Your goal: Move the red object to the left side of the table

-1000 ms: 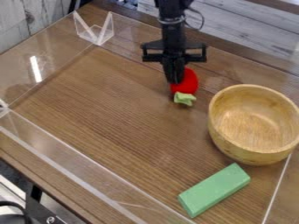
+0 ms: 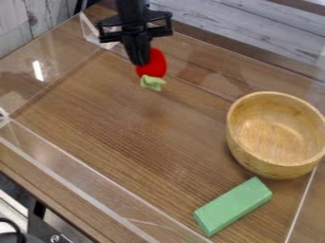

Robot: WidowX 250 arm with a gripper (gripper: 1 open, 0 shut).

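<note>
The red object (image 2: pixel 154 65) looks rounded, with a pale green leafy end (image 2: pixel 154 84) at its lower tip. It is near the back of the table, left of centre. My dark gripper (image 2: pixel 139 59) is shut on it from above and behind, and the arm hides part of its top. Whether the green end touches the wood cannot be told.
A yellow-tan bowl (image 2: pixel 275 135) stands on the right side. Close to the front right lies a green block (image 2: pixel 234 207). The middle of the wooden table (image 2: pixel 102 133) is bare, and something clear with whitish edges stands at the back left. Dark cables (image 2: pixel 26 223) lie past the lower left edge.
The gripper and the red object have moved left and toward the back of the table. The bowl and the green block have stayed in place.
</note>
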